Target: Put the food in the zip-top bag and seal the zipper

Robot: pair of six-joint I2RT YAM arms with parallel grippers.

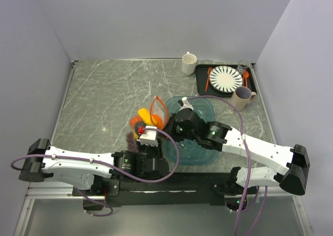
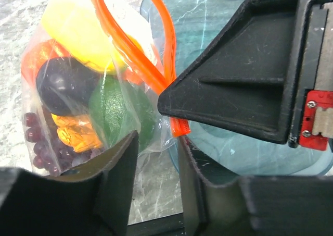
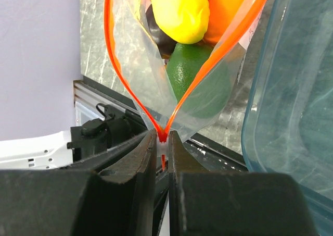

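A clear zip bag with an orange zipper (image 2: pixel 127 48) holds a yellow pepper (image 3: pixel 179 12), an avocado (image 3: pixel 192 74), a dark eggplant (image 2: pixel 65 85), grapes (image 2: pixel 39 142) and orange items. My right gripper is shut on the zipper at one end of the bag's open top; the two orange strips spread apart from there. My left gripper is part open just below that zipper end, its fingertips close to the bag's edge, with nothing clearly between them.
A teal translucent container (image 1: pixel 192 152) lies under the right arm's gripper end. A black tray (image 1: pixel 203 87) with a plate, cutlery and glass stands at the back right, with two mugs (image 1: pixel 188 64) nearby. The back left counter is clear.
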